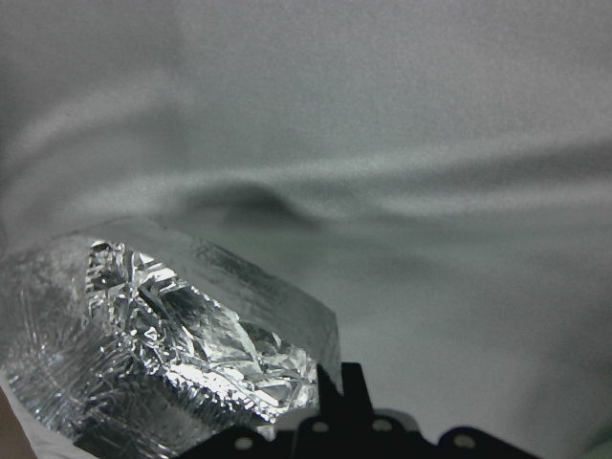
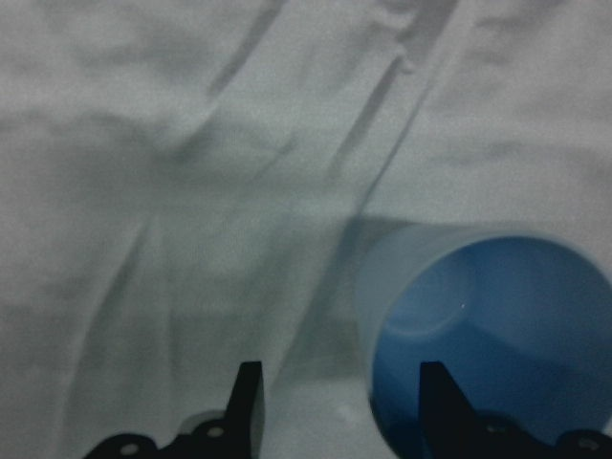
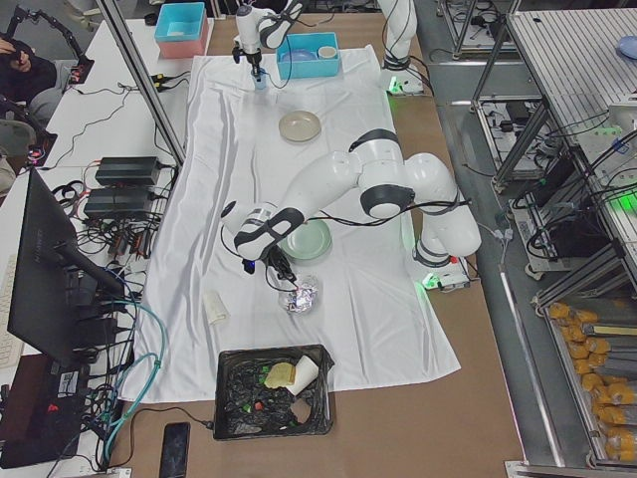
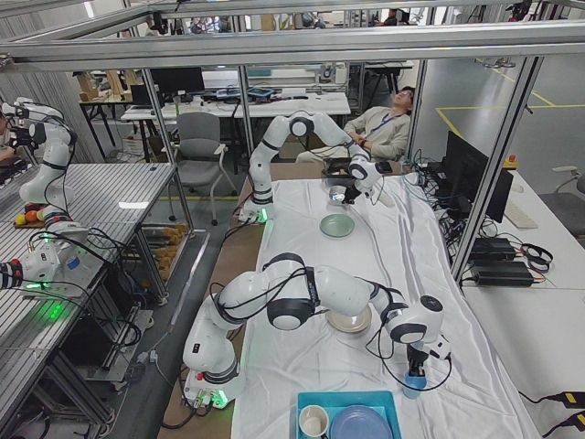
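A crumpled foil piece (image 3: 299, 294) lies on the white cloth; in the left wrist view the foil (image 1: 191, 354) reaches the fingertips of my left gripper, which appears shut on its edge. A light-blue cup (image 2: 516, 316) fills the lower right of the right wrist view. My right gripper is open, with the cup's near rim between its fingers, one fingertip over the cup's opening.
A green plate (image 4: 336, 226) and a beige plate (image 3: 299, 126) lie on the cloth. A blue tray (image 4: 384, 402) holds a mug and plate. A black bin (image 3: 229, 398) with mixed items and a pale roll (image 3: 215, 307) are near the left arm.
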